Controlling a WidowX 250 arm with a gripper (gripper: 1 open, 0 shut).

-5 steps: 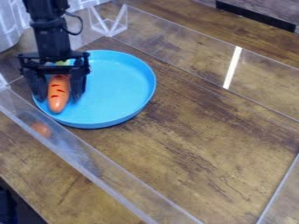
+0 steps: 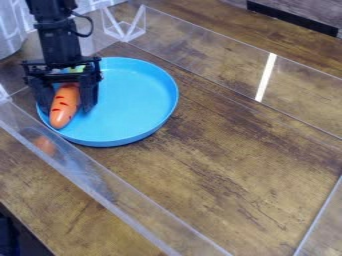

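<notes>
A blue plate (image 2: 134, 105) sits at the upper left, inside clear plastic walls. An orange toy carrot (image 2: 63, 107) with dark marks and a green top lies on its left part. My black gripper (image 2: 66, 92) is down over the carrot, its open fingers around the carrot's upper part. Whether they touch it is hard to tell.
Transparent panels (image 2: 134, 210) run along the front left and across the back of the wooden table (image 2: 241, 160). The middle and right of the table are clear.
My gripper has shifted very slightly over the carrot; the plate looks the same, but the carrot has turned a little, its lower end swinging left.
</notes>
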